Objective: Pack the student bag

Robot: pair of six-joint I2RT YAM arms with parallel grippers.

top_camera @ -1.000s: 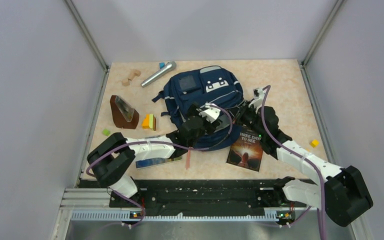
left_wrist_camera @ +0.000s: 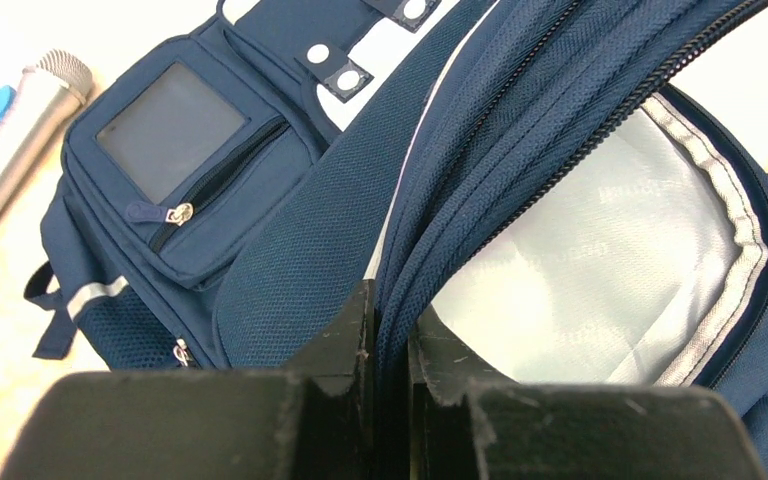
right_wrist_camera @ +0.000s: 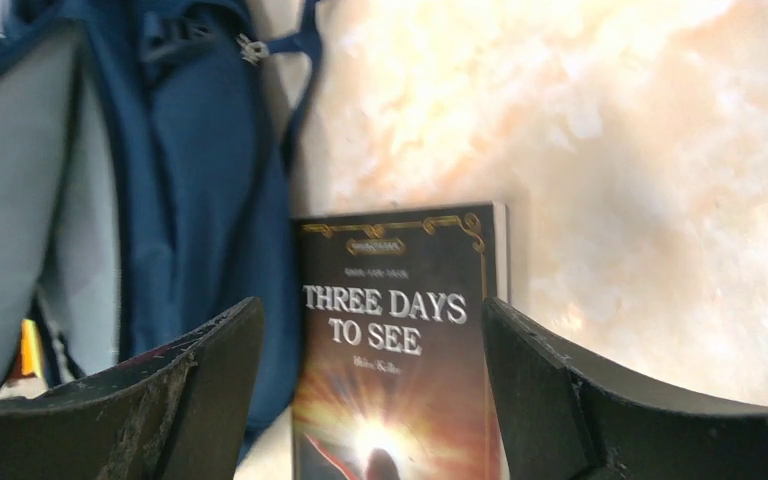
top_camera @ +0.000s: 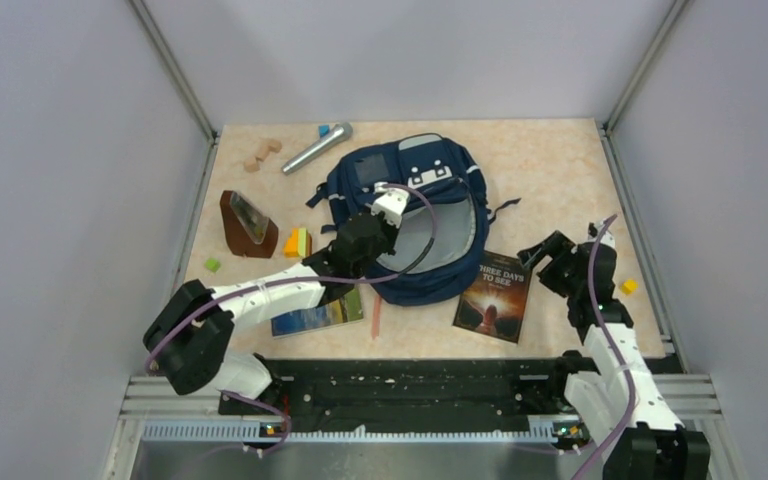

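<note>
A navy backpack (top_camera: 422,291) lies in the middle of the table, its pale-lined main compartment (left_wrist_camera: 600,250) gaping toward the front. My left gripper is at that opening, with the zippered edge of the flap (left_wrist_camera: 430,230) running between its fingers and filling the gap. To the right of the bag my right gripper stands open and empty, above and beside the dark book "Three Days to See" (top_camera: 493,300), which lies flat next to the bag. A picture-covered book (top_camera: 310,318) is partly hidden under the left arm.
At the back left lie a silver microphone (top_camera: 318,148) and wooden pieces (top_camera: 257,158). A brown photo stand (top_camera: 248,225) and yellow-orange blocks (top_camera: 297,243) are left of the bag. A pink stick (top_camera: 376,316) lies in front. The back right is clear.
My right gripper has left the bag's opening, swung right and now stands open. My left gripper has shifted left and slightly back, and the opening looks wider.
</note>
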